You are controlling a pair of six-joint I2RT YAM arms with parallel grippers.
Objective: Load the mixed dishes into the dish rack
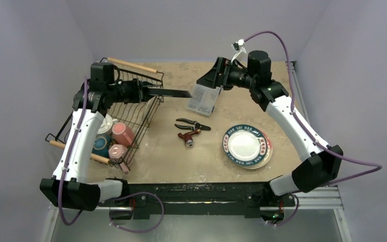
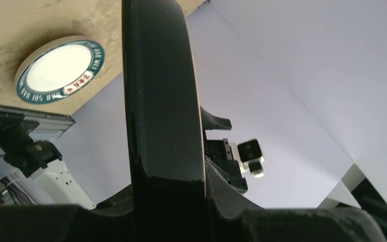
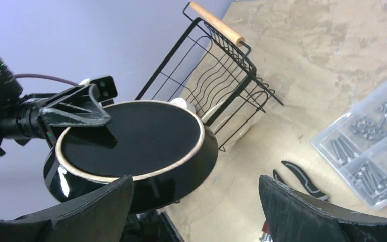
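My left gripper (image 1: 143,91) is shut on a black dish (image 1: 169,93) with a pale rim, held tilted above the right side of the dish rack (image 1: 146,121); the dish fills the middle of the left wrist view (image 2: 164,101) and shows broadly in the right wrist view (image 3: 136,138). My right gripper (image 1: 209,75) stands open, facing the dish from the right, a short gap away. The rack holds pink cups (image 1: 122,132), a blue cup (image 1: 100,146) and a white piece (image 1: 103,122). A stack of plates (image 1: 244,146) lies at the front right.
A clear parts box (image 1: 201,101), pruning shears (image 1: 194,126) and a brown nozzle-like object (image 1: 189,137) lie in the middle of the table (image 1: 171,164). Free table surrounds them, particularly toward the front.
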